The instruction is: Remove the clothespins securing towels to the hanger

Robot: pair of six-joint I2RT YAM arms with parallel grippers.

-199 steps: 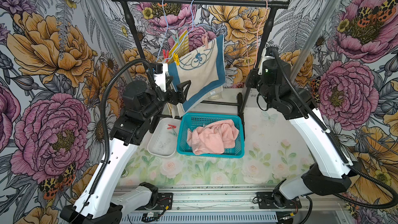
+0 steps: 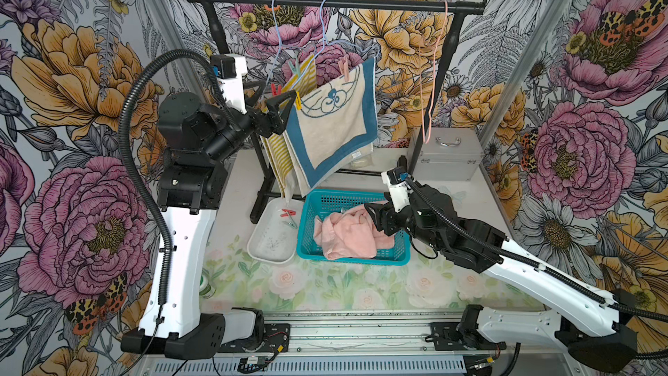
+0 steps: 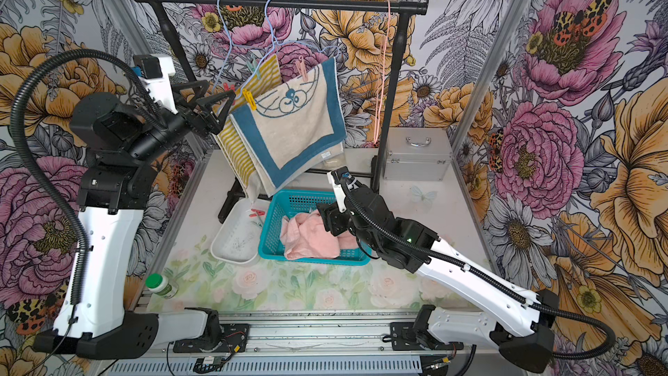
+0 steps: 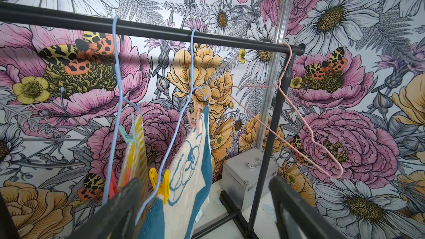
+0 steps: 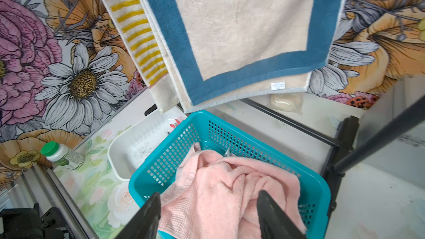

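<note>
A cream towel with a blue border (image 2: pixel 336 133) hangs on a blue hanger (image 4: pixel 116 68), held by a yellow clothespin (image 4: pixel 164 185) at the left and a pink clothespin (image 4: pixel 193 120) at the right. The yellow-striped towel (image 5: pixel 140 31) behind it has a green clothespin (image 4: pixel 128 135) and a red clothespin (image 4: pixel 112 185). Beside the yellow pin, left of the towels, stands my left gripper (image 2: pixel 284 108), open; its blurred fingers (image 4: pixel 119 208) hold nothing. My right gripper is open above the pink towel (image 5: pixel 225 185), its fingers apart from each other and empty.
A teal basket (image 5: pixel 261 159) holds the pink towel. Left of it, a white tray (image 2: pixel 268 250) contains loose clothespins. An empty pink hanger (image 4: pixel 305 126) hangs near the rack's right post (image 4: pixel 265 163); a silver case (image 2: pixel 446 161) stands behind. The table's front is clear but for a green-capped bottle at the left.
My left gripper has risen and moved left to the level of the yellow clothespin. The right one has come down and left from near the right post to over the teal basket.
</note>
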